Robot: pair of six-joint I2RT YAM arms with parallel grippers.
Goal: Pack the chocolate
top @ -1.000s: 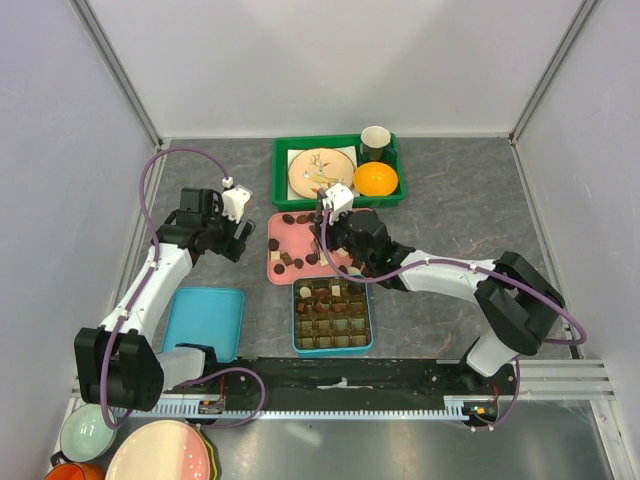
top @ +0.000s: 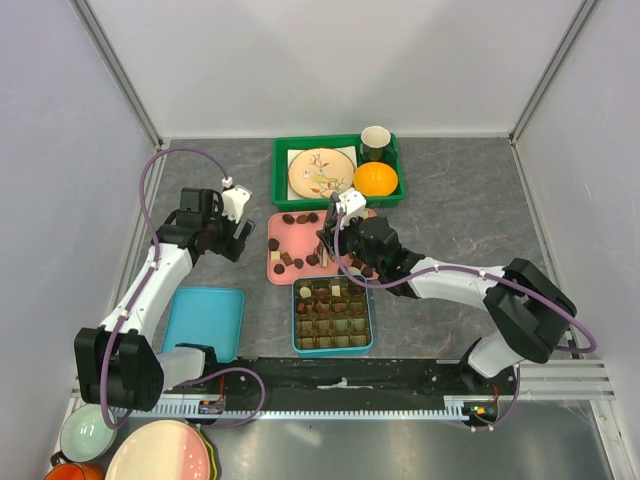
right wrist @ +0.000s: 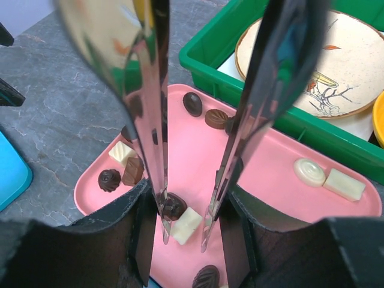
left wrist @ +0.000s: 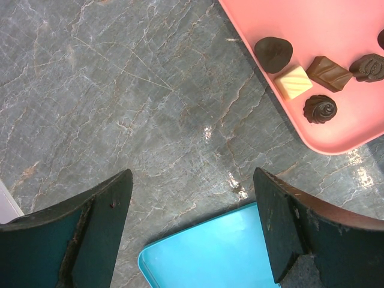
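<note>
A pink tray [top: 298,230] holds dark, milk and white chocolates. In the right wrist view my right gripper has metal tong-like tips low over the tray, part open around a cream chocolate [right wrist: 186,224], beside a dark one [right wrist: 175,206]; whether they touch it is unclear. A gridded box [top: 330,322] with chocolates in some compartments lies in front of the tray. My left gripper stands open with nothing between its fingers, left of the pink tray, above bare table and a blue tray [left wrist: 204,252].
A green bin [top: 281,170] with a plate [top: 310,172], a yellow bowl [top: 376,179] and a mug [top: 376,138] stands behind the pink tray. Bare table is free at the right [top: 470,210] and far left.
My right arm has shifted slightly rightward and toward the front, over the pink tray. The left arm has not moved.
</note>
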